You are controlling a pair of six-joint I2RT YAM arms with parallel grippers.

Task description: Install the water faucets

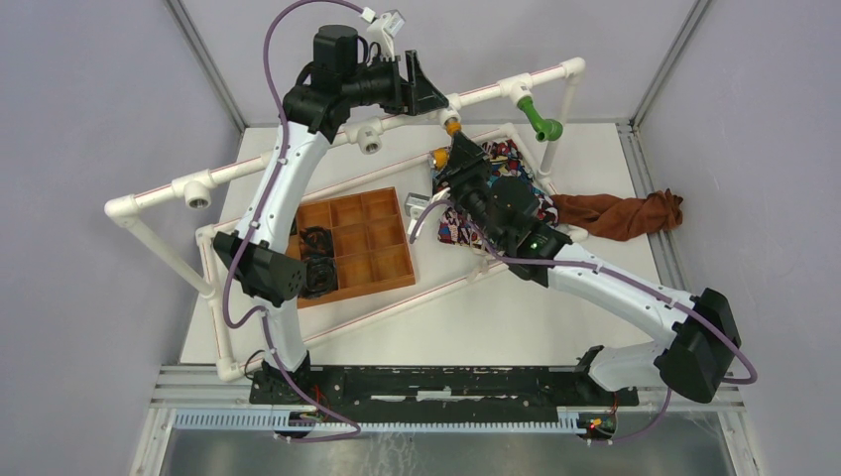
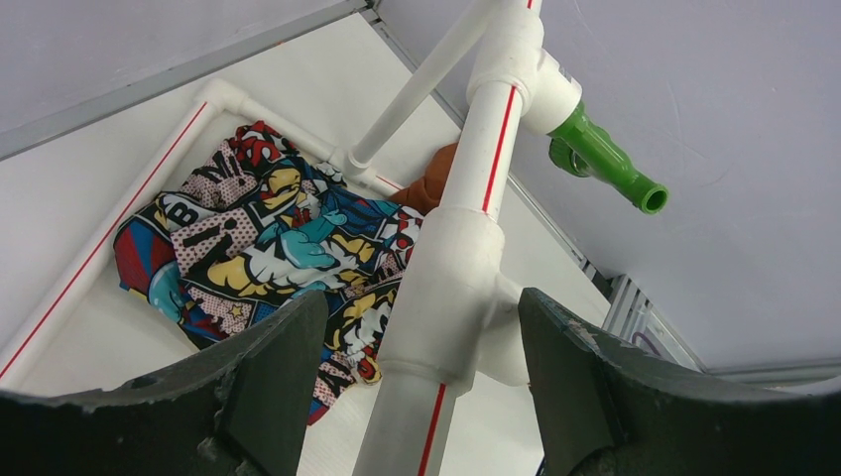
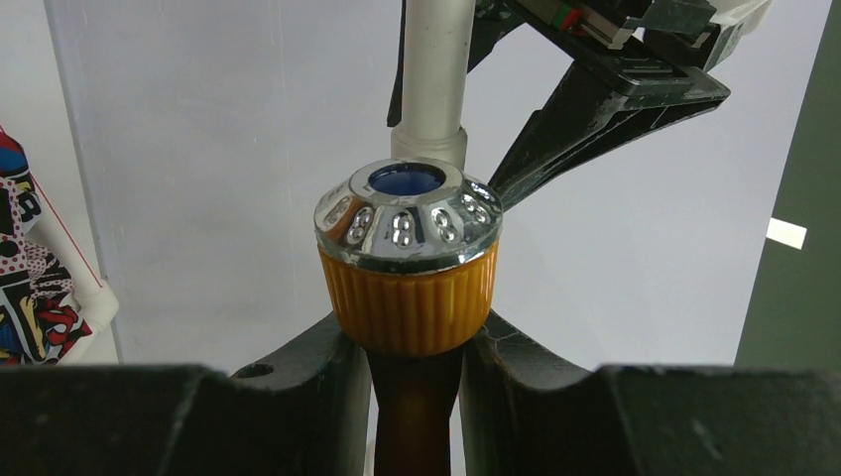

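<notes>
An orange faucet (image 3: 407,302) with a chrome cap fills the middle of the right wrist view, my right gripper shut on it. In the top view its orange part (image 1: 439,158) sits just below a white tee (image 1: 449,116) on the upper pipe; whether it is seated is unclear. My left gripper (image 1: 421,94) is at that pipe from above, its fingers around the pipe beside the tee (image 2: 436,297); their grip is partly out of view. A green faucet (image 2: 605,159) is fitted in the tee to the right.
Two empty tees (image 1: 369,141) face out along the pipe to the left. A wooden compartment tray (image 1: 382,268), patterned cloth (image 2: 248,238) and brown cloth (image 1: 620,213) lie on the white board below.
</notes>
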